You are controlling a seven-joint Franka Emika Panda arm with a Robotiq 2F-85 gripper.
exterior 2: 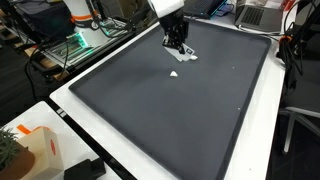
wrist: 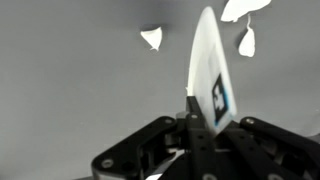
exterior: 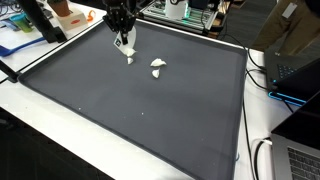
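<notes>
A thin white piece (wrist: 206, 55) with a black and blue mark on it stands up from my gripper, which is shut on its lower end. From the side, that held piece (exterior: 124, 41) hangs beneath the gripper (exterior: 122, 27) near the back edge of the dark board. In the second exterior view, the gripper (exterior 2: 182, 47) is over the far part of the board. Small white scraps lie on the surface: one triangular scrap (wrist: 152, 38) alone, another scrap (wrist: 247, 41) close to a larger white scrap (wrist: 240, 9). I cannot tell whether the held piece touches the board.
The dark board (exterior: 150, 105) is bare across its middle and front. Laptops (exterior: 298, 130) and cables are at the right. An orange-brown container (exterior: 70, 18) and other clutter stand beyond the back left corner. A potted plant (exterior 2: 12, 155) sits off the near left edge.
</notes>
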